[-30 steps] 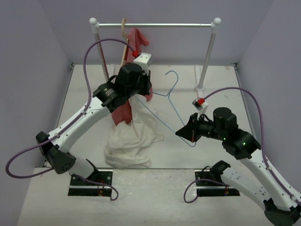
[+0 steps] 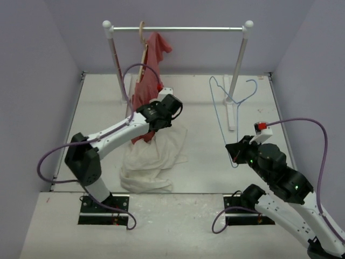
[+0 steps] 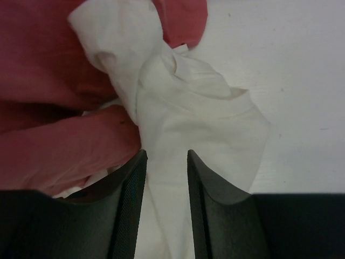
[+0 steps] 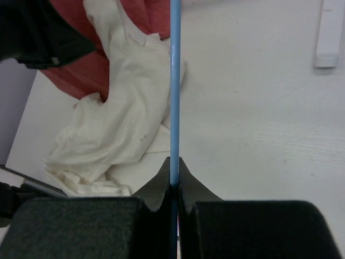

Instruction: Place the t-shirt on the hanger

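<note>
A crumpled white t-shirt lies on the left half of the table. Just above its upper end hovers my left gripper, open, with the shirt's cloth below and beyond the fingers and nothing held. The blue wire hanger is on the right, its hook toward the rack. My right gripper is shut on the hanger's long bar; in the right wrist view the blue bar runs upright between the fingertips.
A red garment on a wooden hanger hangs from the white rack bar at the left, close beside the white shirt. Rack feet stand on the table. Bare table lies between shirt and blue hanger.
My left gripper has come away from the hanger's far end and moved down over the white shirt. The right gripper has carried the hanger to the right, and it has swung more upright.
</note>
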